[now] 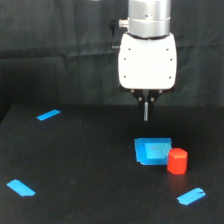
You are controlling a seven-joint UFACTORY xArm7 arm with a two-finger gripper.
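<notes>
My gripper point(146, 119) hangs pointing down above a blue square piece point(150, 150) on the dark table, with a gap between them. Its fingers look thin and close together, too small here to tell open from shut; no object shows at their tips. The blue piece seems to have a raised or recessed inner part. Touching or just overlapping its right side in this view is a red six-sided block point(177, 161).
Flat blue strips lie apart on the table: one at the far left point(48, 115), one at the near left point(20, 188), one at the near right point(191, 196). The table's middle and left are otherwise clear. A dark curtain point(60, 60) hangs behind.
</notes>
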